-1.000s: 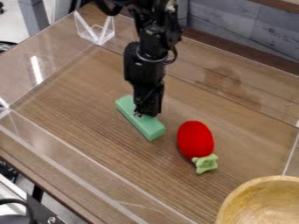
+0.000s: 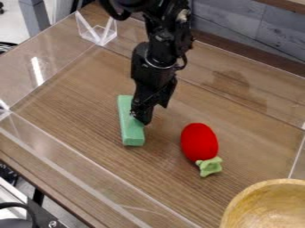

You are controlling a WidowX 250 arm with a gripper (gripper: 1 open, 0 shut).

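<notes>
My gripper (image 2: 143, 113) is low over a light green rectangular bar (image 2: 131, 134) lying on the wooden table, at the bar's far end; the fingertips are dark and partly hide that end, and whether they touch it is unclear. To the right lie a red oval object (image 2: 198, 140) and a small pale green piece (image 2: 210, 166) just below it.
A yellow bowl (image 2: 268, 207) sits at the bottom right corner. A clear plastic item (image 2: 95, 27) is at the back left. The table's left half and back right are otherwise clear.
The green bar has turned from diagonal to nearly straight front to back, its near end moving left and down. My gripper has shifted slightly with it.
</notes>
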